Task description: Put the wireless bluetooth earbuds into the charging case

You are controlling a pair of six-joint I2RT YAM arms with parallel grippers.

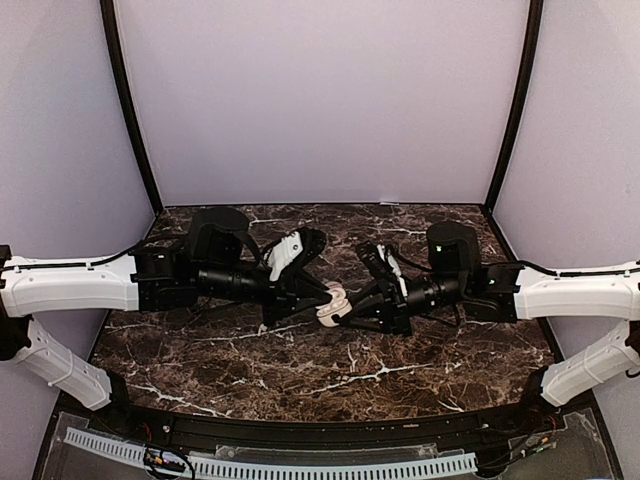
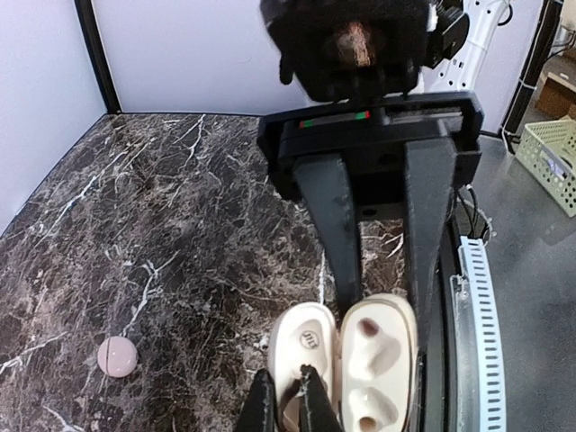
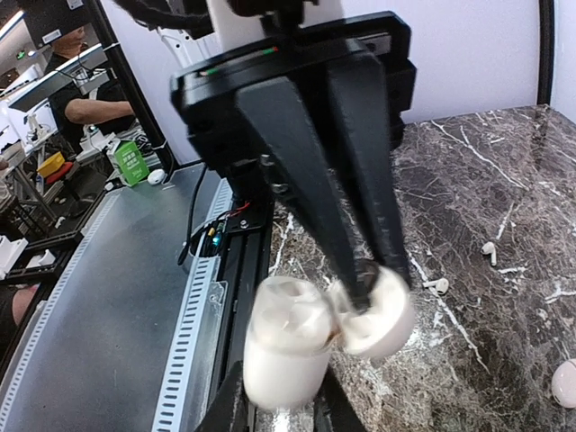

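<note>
The white open charging case point(image 1: 332, 314) is held between both grippers at the middle. In the left wrist view it shows a lid half and a base half point(image 2: 372, 351) with two earbud hollows. My left gripper point(image 1: 318, 298) is shut at the case; its dark fingertips reach into it at the bottom of that view, and whether they pinch an earbud is unclear. My right gripper point(image 1: 348, 314) is shut on the case, seen in the right wrist view as a white body point(image 3: 284, 360) with the other arm's fingers over it.
A pale round lid-like piece point(image 2: 117, 356) lies on the marble table point(image 2: 162, 225). Small white pieces point(image 3: 490, 254) lie on the table in the right wrist view. A metal rail point(image 1: 270, 465) runs along the front edge.
</note>
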